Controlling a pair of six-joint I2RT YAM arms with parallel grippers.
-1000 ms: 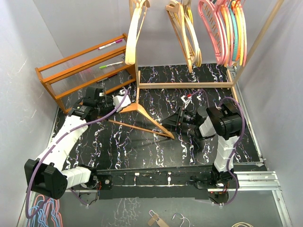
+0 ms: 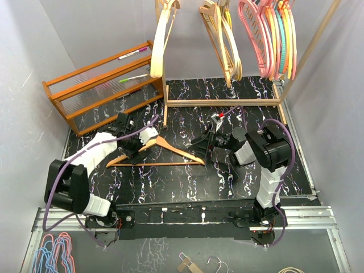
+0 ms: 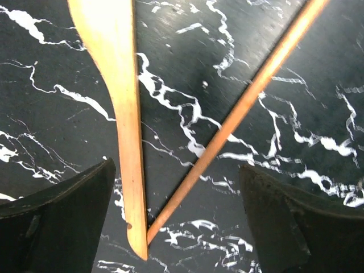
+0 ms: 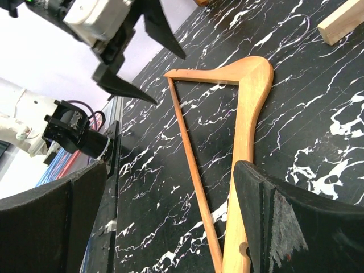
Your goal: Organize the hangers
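A wooden hanger (image 2: pixel 176 149) lies flat on the black marble-patterned board, its hook toward the back. My left gripper (image 2: pixel 136 153) is open, low over the hanger's left arm; in the left wrist view the arm's end (image 3: pixel 129 153) and the bar (image 3: pixel 227 131) pass between and beyond its fingers, untouched as far as shows. My right gripper (image 2: pixel 199 148) is open over the hanger's right end; in the right wrist view that arm (image 4: pixel 243 114) runs down between its fingers.
A rail above holds wooden (image 2: pixel 222 40) and coloured plastic hangers (image 2: pixel 267 40). A wooden rack (image 2: pixel 96 79) stands at the back left. The stand's base bar (image 2: pixel 222 102) crosses the back. More hangers (image 2: pixel 51 256) lie outside at the front left.
The hanger, earlier shifted right and angled, lies straight across the board. My left gripper has moved forward and down over its left arm. The right arm has shifted slightly.
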